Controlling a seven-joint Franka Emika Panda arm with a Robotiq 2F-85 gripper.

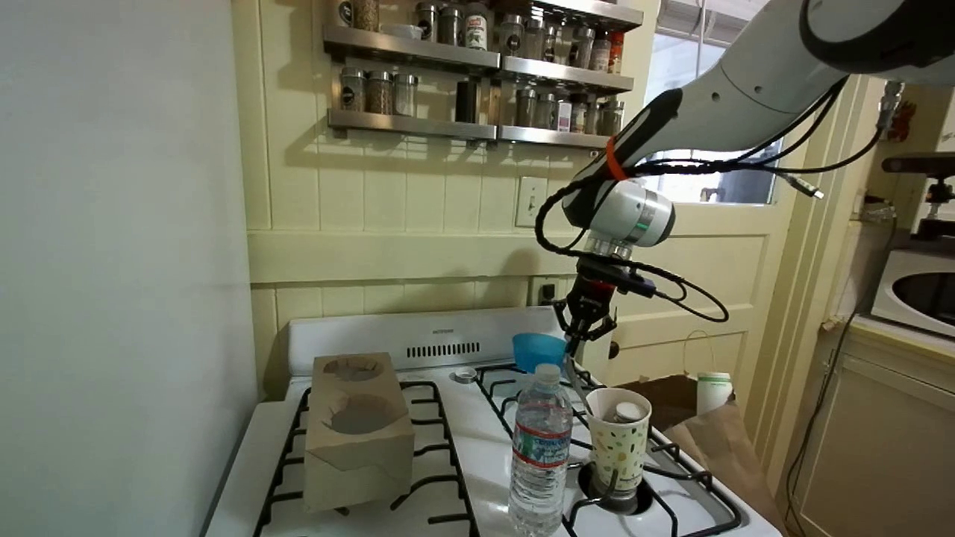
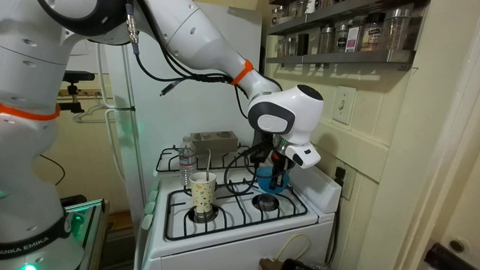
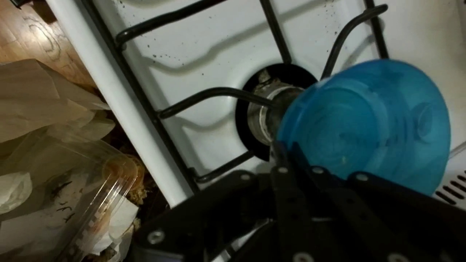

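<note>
A translucent blue bowl [image 3: 345, 126] fills the right of the wrist view, tilted so that its inside faces the camera. My gripper is shut on the bowl's near rim, one finger inside the wall and one outside. In exterior view 1 the blue bowl [image 1: 535, 352] shows at the back right of the stove, just left of the gripper [image 1: 574, 347]. From the other side, the bowl [image 2: 266, 180] appears above the back burner, partly hidden behind the gripper [image 2: 278, 180].
A speckled paper cup [image 1: 618, 443] with a utensil in it stands on the front right burner. Beside it is a water bottle [image 1: 541, 456]. A cardboard holder [image 1: 358, 456] rests on the left grate. Off the stove's side lies a paper bag [image 3: 39, 100] with rubbish.
</note>
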